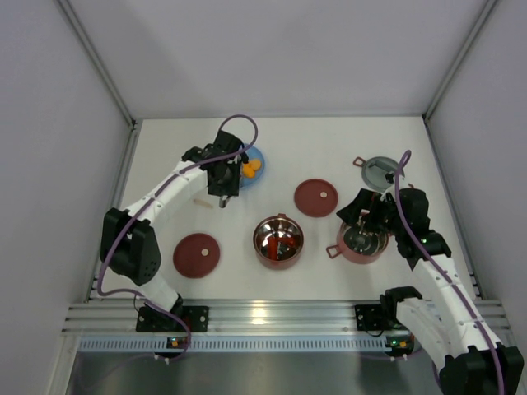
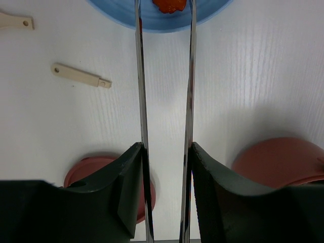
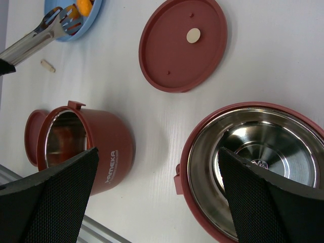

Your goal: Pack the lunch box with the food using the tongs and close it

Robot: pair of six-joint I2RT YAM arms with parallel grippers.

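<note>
My left gripper is shut on metal tongs (image 2: pixel 144 101), its fingers pressing the two long arms, which stand a little apart. In the left wrist view the tongs reach over the blue plate (image 2: pixel 167 26) to an orange-red piece of food (image 2: pixel 170 5); whether they grip it is cut off by the frame edge. Slotted tong ends show by the plate in the right wrist view. Yellow-orange food (image 1: pixel 252 166) lies on that plate. A brown pot (image 1: pixel 278 239) with red pieces inside stands at the middle. My right gripper is open, empty, above a second, right-hand pot (image 3: pixel 190 197).
One brown lid (image 1: pixel 316 197) lies between the pots and the plate, another (image 1: pixel 196 255) at the front left. A grey-green round piece (image 1: pixel 382 174) is at the back right. A pale beige clip (image 2: pixel 76 74) lies near the blue plate. The back middle is clear.
</note>
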